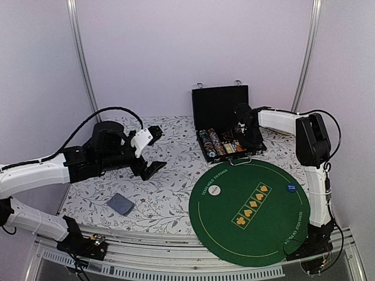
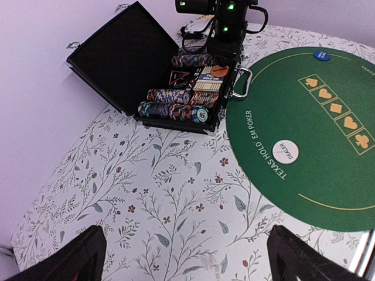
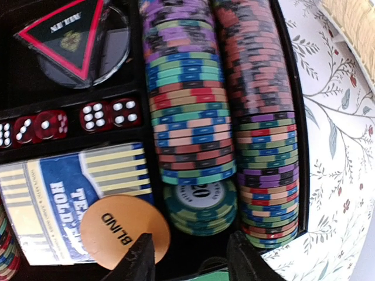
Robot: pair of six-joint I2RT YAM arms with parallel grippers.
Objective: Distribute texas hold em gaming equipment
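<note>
The open black poker case (image 2: 176, 125) stands behind the green mat (image 1: 205, 219). Over the case hangs my right gripper, its fingers parted and nothing between them. Just ahead of those fingers is a short stack of green 20 chips (image 3: 201, 205), at the end of a long chip row (image 3: 190, 99). An orange BLIND button (image 3: 125, 231) rests on the card boxes (image 3: 58, 202), close to the left-hand finger. On the mat lie a white DEALER button (image 2: 285, 151) and a blue button (image 1: 291, 188). My left gripper is open and empty, above the tablecloth.
Red dice (image 3: 109, 115) and a black triangular marker (image 3: 67, 38) occupy other compartments of the case. A grey-blue cloth square (image 1: 120, 204) lies at the front left. Between it and the case, the flowered tablecloth (image 1: 167, 196) is clear.
</note>
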